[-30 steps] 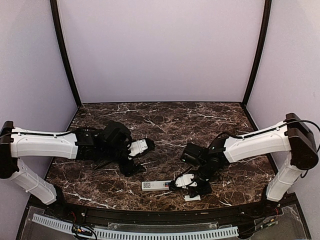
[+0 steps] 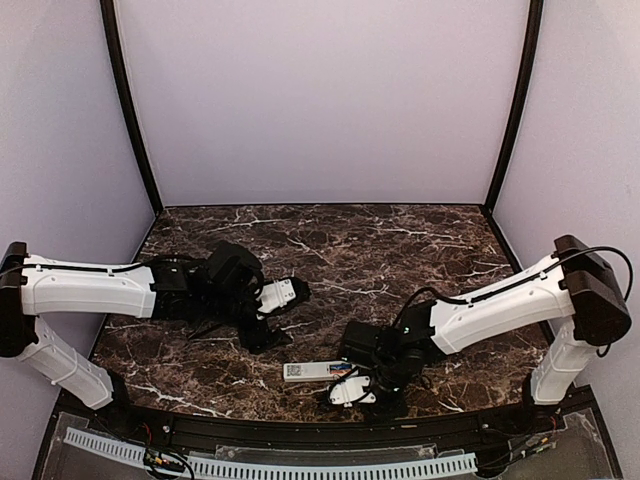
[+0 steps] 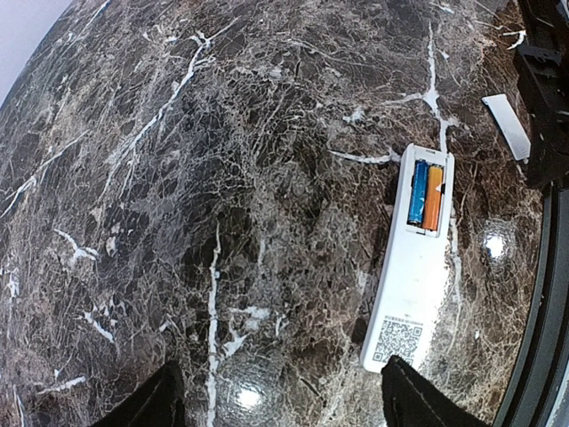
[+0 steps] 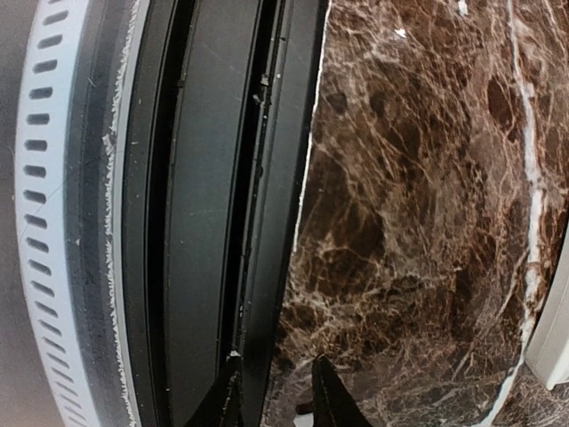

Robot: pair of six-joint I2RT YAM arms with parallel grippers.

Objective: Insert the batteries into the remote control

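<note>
The white remote (image 3: 400, 294) lies on the marble table, its battery compartment open with a blue battery (image 3: 418, 191) and an orange battery (image 3: 434, 197) inside. A small white cover piece (image 3: 505, 124) lies apart from it near the compartment end. My left gripper is open above the table, left of the remote (image 2: 310, 371). My right gripper is low over the front edge, part open, with only a small bit of something white and dark showing near its fingertips; in the top view its wrist hides part of the remote and the cover.
A dark metal rail (image 4: 209, 205) and a white slotted strip (image 4: 40, 222) run along the front edge beside my right gripper. The back of the table (image 2: 330, 240) is clear.
My right arm has moved left and toward the front edge, now over where the white cover showed in the top view. The left arm has not moved.
</note>
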